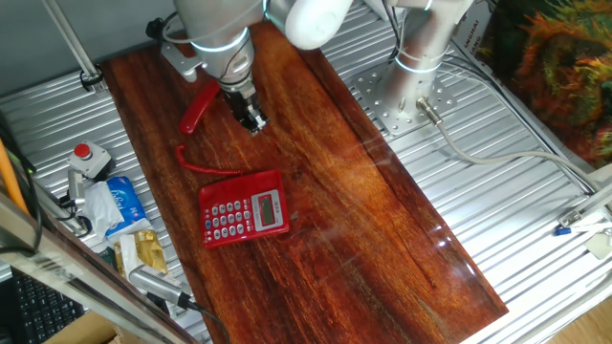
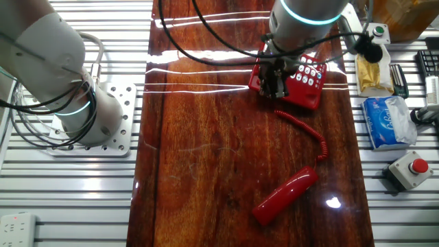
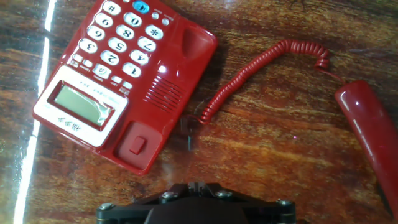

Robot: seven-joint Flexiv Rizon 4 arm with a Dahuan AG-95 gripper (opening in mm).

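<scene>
A red desk phone (image 1: 245, 226) with a grey-framed display lies on the wooden board; its cradle is empty in the wrist view. Its red handset (image 2: 285, 195) rests off the base on the bare wood, joined by a coiled red cord (image 3: 249, 70). Above the board, between handset and phone base in exterior view 1, hangs my gripper (image 1: 254, 124), apart from both. At the bottom of the wrist view, the black gripper looks shut, its fingers together at the middle and nothing visible between them. In exterior view 2 the arm covers part of the phone.
Left of the board in exterior view 1 are a red-buttoned box (image 1: 90, 160), a blue tissue pack (image 1: 124, 205) and a metal arm (image 1: 158, 285). The robot base (image 1: 406, 96) stands on the right. Much of the wooden board (image 1: 382, 258) is clear.
</scene>
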